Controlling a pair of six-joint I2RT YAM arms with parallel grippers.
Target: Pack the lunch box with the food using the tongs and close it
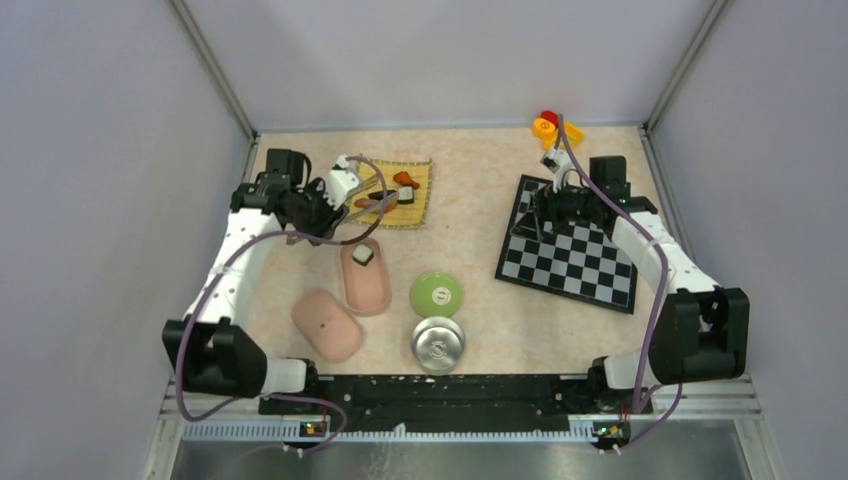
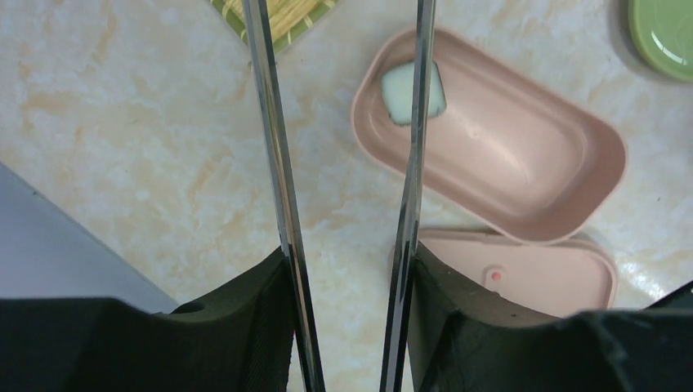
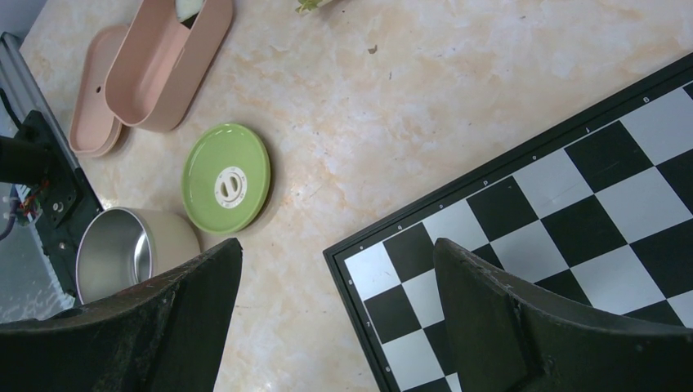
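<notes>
A pink lunch box [image 1: 366, 290] stands open left of centre, with one white, dark-based piece [image 1: 363, 254] at its far end. Pieces of play food lie on the yellow mat [image 1: 421, 178]: a drumstick [image 1: 403, 179], another white piece [image 1: 406, 195] and brownish pieces. My left gripper [image 1: 387, 188] reaches over that mat with its long metal fingers [image 2: 282, 180] spread apart; their tips fall outside the left wrist view, and nothing shows between them. Above the checkered board, my right gripper is open and empty.
The pink lid [image 1: 327, 325] lies left of the box. A green disc [image 1: 436, 293] and a metal cup [image 1: 438, 345] stand to its right. The checkered board [image 1: 570, 262] fills the right side, with yellow and red toys [image 1: 545, 128] behind it. The table's middle is clear.
</notes>
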